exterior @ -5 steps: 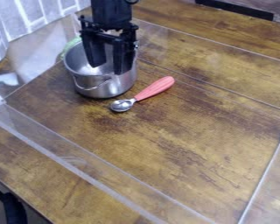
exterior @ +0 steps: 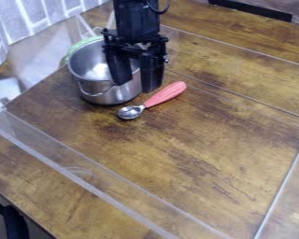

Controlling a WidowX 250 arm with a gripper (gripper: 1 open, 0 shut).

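Observation:
A steel pot (exterior: 105, 91) stands on the wooden table at the upper left. My black gripper (exterior: 134, 73) is over the pot, its fingers reaching down at the pot's right side, apart from each other; whether anything is between them cannot be made out. In front of the pot, to its right, lies a spoon with a steel bowl (exterior: 131, 112) and a pink handle (exterior: 167, 92).
A green item (exterior: 79, 44) is partly hidden behind the pot at the back left. Clear plastic edging (exterior: 64, 159) runs along the left and front. The table's right and front areas (exterior: 220, 140) are free.
My gripper has moved a little to the right and lower relative to the pot. The pot and spoon look unmoved.

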